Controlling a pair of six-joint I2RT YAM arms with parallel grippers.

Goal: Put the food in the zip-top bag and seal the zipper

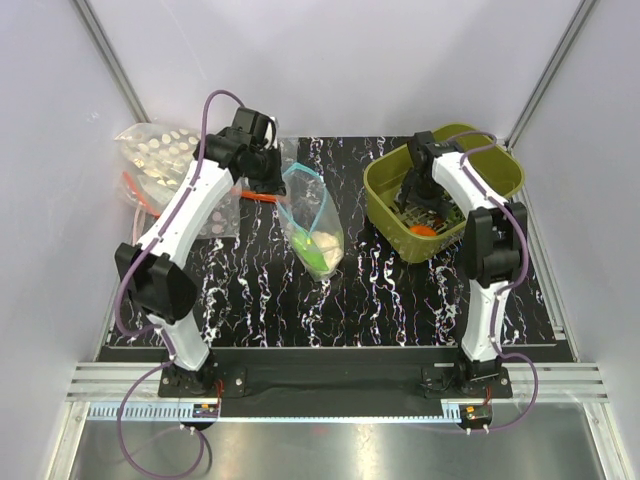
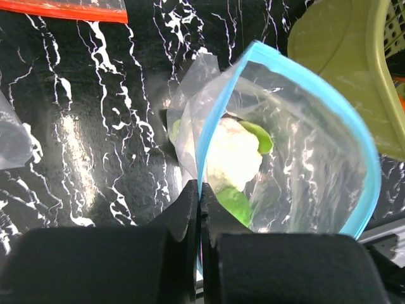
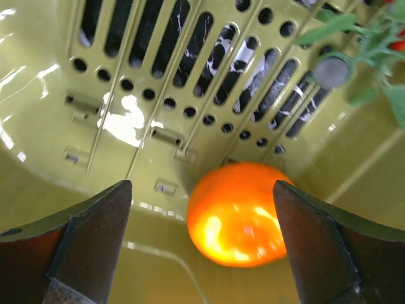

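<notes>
A clear zip top bag with a blue rim hangs open from my left gripper, which is shut on the rim's edge. Inside the bag lie a whitish food piece and a green food piece. My right gripper is open inside the olive basket, above its slotted floor. An orange round food rests at the basket's near wall, showing between the open fingers but below them. Beside it in the right wrist view is a green leafy stem with a bit of red.
Other clear bags with red-orange zips lie at the back left; one red-orange zip strip shows near the left gripper. The front of the black marbled table is clear.
</notes>
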